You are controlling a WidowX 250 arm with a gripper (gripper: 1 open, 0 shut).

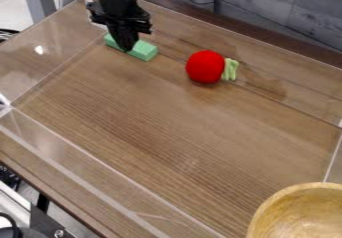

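My black gripper [126, 30] is at the upper left, shut, over the middle of a green block [139, 50] lying on the wooden table; nothing shows clearly between its fingers. A red ball [206, 67] lies right of the block, with a pale green object [230, 69] beside its right side.
A tan bowl [299, 214] sits at the lower right. The table [160, 142] is clear through the middle and lower left. A grey wall [281, 17] runs along the back right, and cables show at the left edge.
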